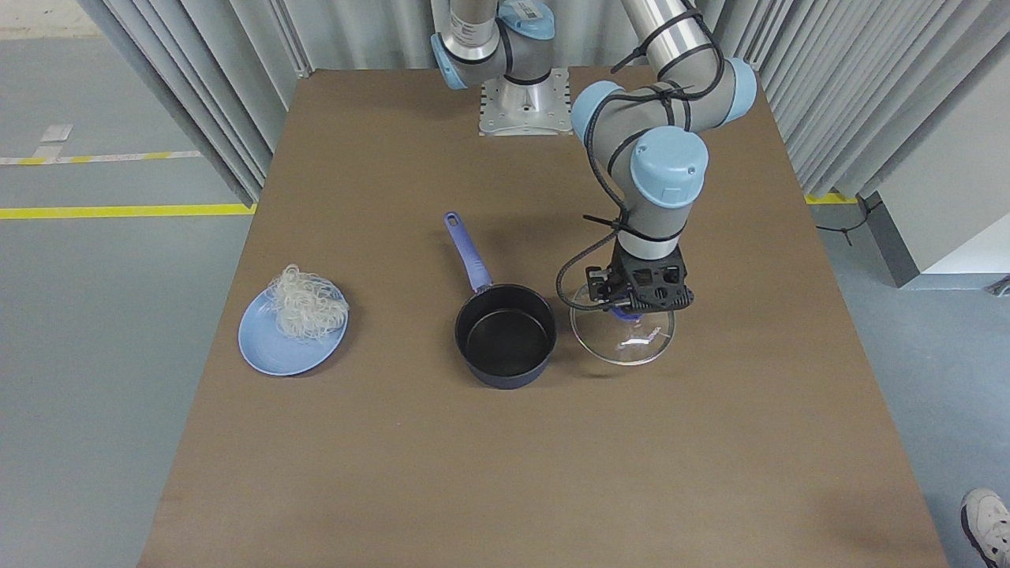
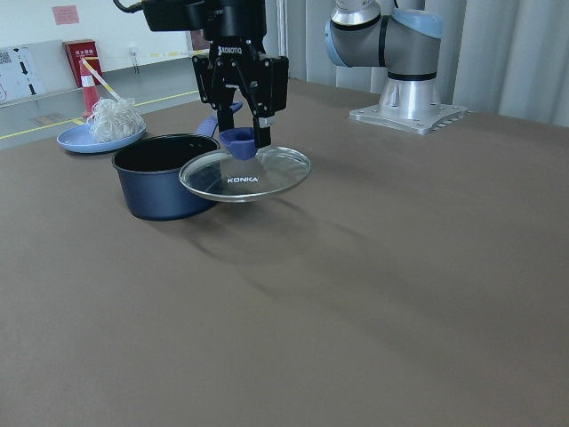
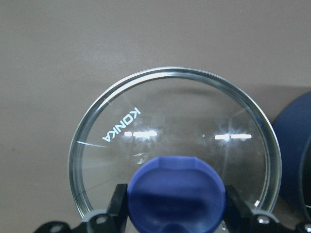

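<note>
My gripper [image 2: 239, 120] is shut on the blue knob [image 3: 176, 194] of a glass lid [image 1: 615, 342] marked KONKA, holding it raised over the table just right of the pan in the front view. The dark blue pan [image 1: 504, 341] stands uncovered, its empty black inside showing and its blue handle [image 1: 465, 248] toward the back. In the wrist view the pan's wall [image 3: 291, 150] is at the right edge, beside the lid. A light blue plate [image 1: 274, 350] with a heap of white noodle-like strands [image 1: 308, 303] lies to the left of the pan.
The brown table [image 1: 530, 473] is clear in front and at the right. My own arm's base [image 1: 523, 118] stands at the back middle, with a grey curtain behind it.
</note>
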